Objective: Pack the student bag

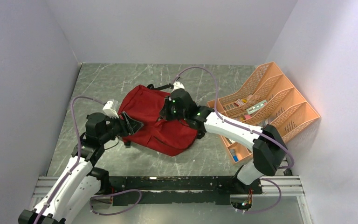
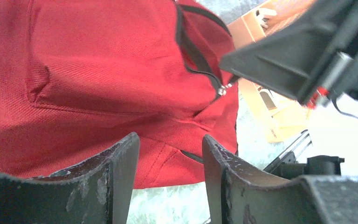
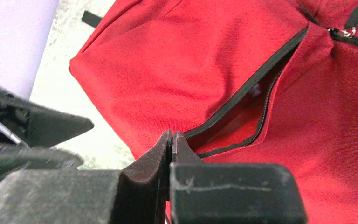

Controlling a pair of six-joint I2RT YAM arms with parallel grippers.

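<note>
A red bag (image 1: 142,105) lies on the grey marbled table, its fabric wrinkled. In the right wrist view a black-edged zipper opening (image 3: 256,91) gapes partway, narrowing towards my right gripper. That gripper is shut over the bag; whether a thin zipper pull is pinched in it is hidden. In the left wrist view a metal zipper slider (image 2: 222,90) shows right beside its tip. My left gripper is open at the bag's left front side, nothing visible between its fingers. Its tips reach over the bag's edge in the top view.
An orange organizer (image 1: 303,109) with several compartments and small items stands at the right, partly behind the right arm. A black strap (image 1: 161,87) sticks out behind the bag. Free table shows at the back and front; walls enclose three sides.
</note>
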